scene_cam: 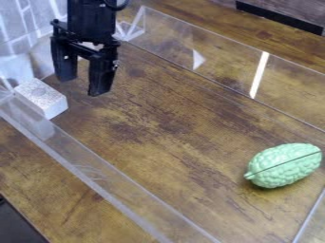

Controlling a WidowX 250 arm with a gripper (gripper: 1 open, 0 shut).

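Note:
My black gripper [83, 68] hangs open at the upper left of the camera view, its two fingers apart with nothing between them. Below it and to the left, a white speckled block [41, 98] lies at the left edge, inside the clear wall. A pale green bumpy oval object, like a bitter melon [283, 165], lies at the lower right, well away from the gripper.
A clear plastic-walled enclosure [114, 190] surrounds the wooden table [165, 133], whose middle is bare. A white sheer curtain [23, 43] hangs at the upper left behind the gripper.

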